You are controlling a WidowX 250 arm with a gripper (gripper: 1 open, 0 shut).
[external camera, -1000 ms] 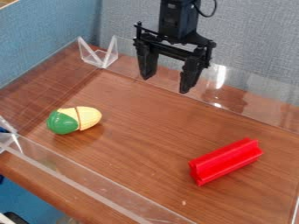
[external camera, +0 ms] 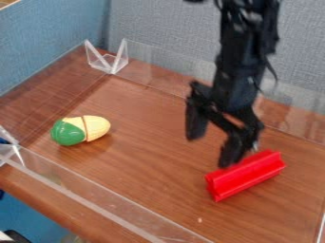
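My black gripper reaches down from the top of the camera view, open, with its fingers apart. It hangs just above and behind a red block on the right side of the wooden table. The block is long and lies at a slant. I cannot tell whether a finger touches it.
A green and yellow oval object lies at the left of the table. A clear plastic stand is at the back left. A grey wall bounds the back and a blue one the left. The middle of the table is clear.
My gripper has moved from the back middle forward, down and to the right, toward the red block. The objects on the table have not visibly moved.
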